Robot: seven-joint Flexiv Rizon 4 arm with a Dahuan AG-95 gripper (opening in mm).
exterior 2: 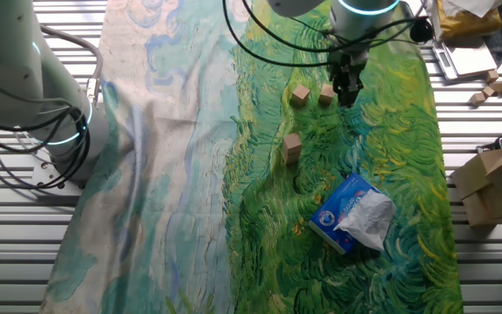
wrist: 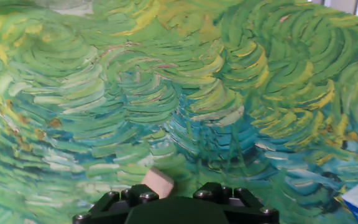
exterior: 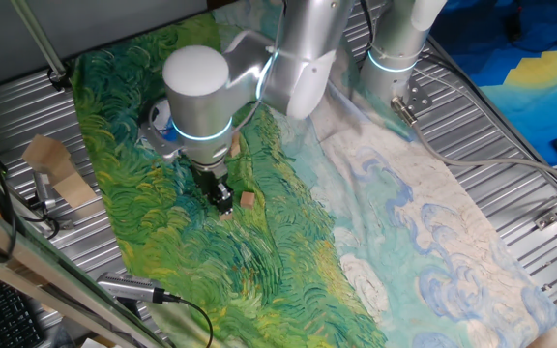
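My gripper (exterior: 222, 201) points down low over the green part of the cloth, its black fingers parted in the wrist view, with a gap at the gripper. One small wooden block (wrist: 158, 182) shows just beyond the left finger, not clasped. In the second exterior view, a wooden block (exterior 2: 326, 94) sits close beside the gripper (exterior 2: 348, 94), and another block (exterior 2: 300, 95) lies a little farther left. The first exterior view shows one block (exterior: 247, 199) uncovered near the gripper; the block nearest the fingers is mostly hidden there.
Another wooden piece, apparently two stacked blocks (exterior 2: 292, 148), stands apart. A blue pack (exterior 2: 342, 214) with white tissue lies on the cloth. Cardboard boxes (exterior: 58, 172) and several loose blocks (exterior 2: 492, 87) are off the cloth. Much of the pale cloth (exterior: 395, 193) is bare.
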